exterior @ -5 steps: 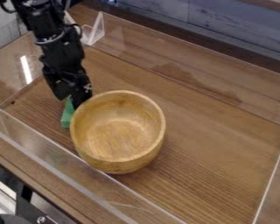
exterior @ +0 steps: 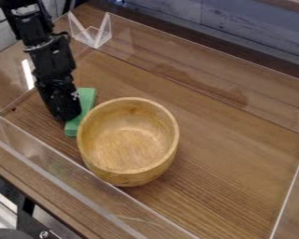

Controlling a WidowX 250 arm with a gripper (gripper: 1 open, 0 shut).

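My black gripper (exterior: pixel 67 105) reaches down from the upper left to a green block (exterior: pixel 82 100) lying on the wooden surface at the left. Its fingertips are at or over the block's left part; I cannot tell whether they hold it. A large wooden bowl (exterior: pixel 127 140) sits just right of the block, hiding part of it.
The wooden floor (exterior: pixel 227 112) is clear to the right and behind the bowl. A clear plastic piece (exterior: pixel 90 33) stands at the back left, and low walls edge the area.
My gripper has moved left from over the bowl's rim and block. More of the green block now shows.
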